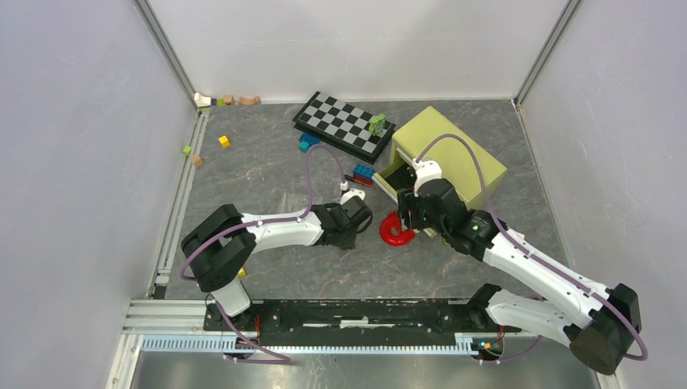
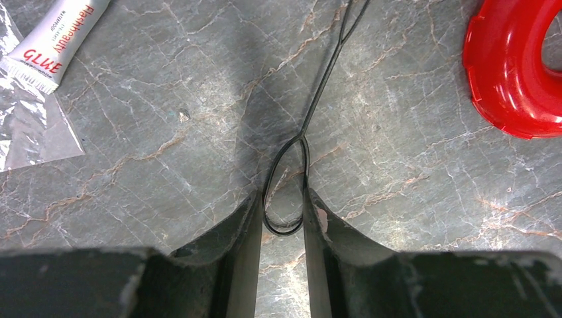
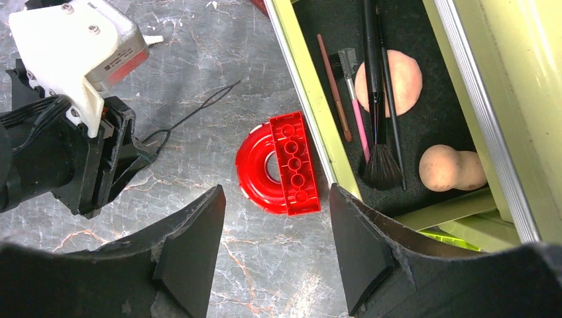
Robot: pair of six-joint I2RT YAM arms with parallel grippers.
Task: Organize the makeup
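Observation:
A black wire loop (image 2: 317,89) lies on the grey floor below my left gripper, whose narrowly parted fingertips sit at the loop's end; whether they hold it is unclear. My right gripper is open above the green box's drawer (image 3: 301,79), nothing between its fingers. Inside the drawer lie a black brush (image 3: 380,165), a pink-handled brush (image 3: 359,126), a brown pencil-like stick (image 3: 337,99), a round beige sponge (image 3: 404,79) and a gourd-shaped sponge (image 3: 439,169).
A red ring (image 3: 253,169) with a red brick piece (image 3: 297,199) lies beside the drawer. A glue tube (image 2: 59,40) and clear bag (image 2: 36,132) lie left of the wire. A checkerboard (image 1: 340,121) and blocks (image 1: 224,142) are at the back; the front-middle floor is fairly clear.

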